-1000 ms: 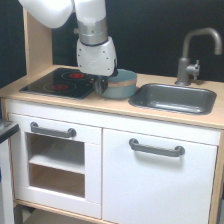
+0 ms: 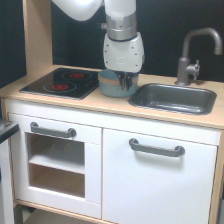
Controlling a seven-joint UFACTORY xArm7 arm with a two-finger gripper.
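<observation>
A grey-blue pot (image 2: pixel 109 86) stands on the wooden counter between the stove and the sink. My gripper (image 2: pixel 125 82) points down at the pot, its dark fingers overlapping the pot's right half. Whether they are in front of the wall, around it or inside is too small to make out. How far apart the fingers stand does not show either.
To the left lies a black stove top (image 2: pixel 62 83) with two red burner rings. A steel sink (image 2: pixel 175 97) with a tall faucet (image 2: pixel 186 62) is on the right. Below are an open-fronted oven (image 2: pixel 57 152) and a white cabinet door (image 2: pixel 150 185).
My arm and gripper have moved right, from the pot's left side to over its right half. The pot looks to be in about the same place.
</observation>
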